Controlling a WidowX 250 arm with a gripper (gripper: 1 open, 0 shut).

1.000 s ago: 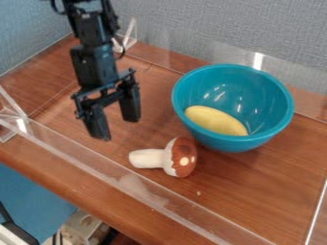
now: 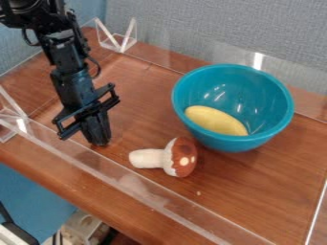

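Observation:
My black gripper [image 2: 90,122] hangs low over the left of the wooden table, its fingertips near the surface; whether anything is between them is hard to make out. To its right lies a toy mushroom [image 2: 181,158] with a white stem and a red-brown spotted cap, on its side. A blue bowl [image 2: 244,96] stands at the back right with a yellow oblong object [image 2: 216,121] inside.
Clear plastic barriers [image 2: 141,196] run along the table's front and sides. Bare wood [image 2: 250,196] is free at the right front and between gripper and bowl. A grey padded wall stands behind.
My gripper has moved down and to the left from its position of about a second ago. The mushroom and bowl have stayed put.

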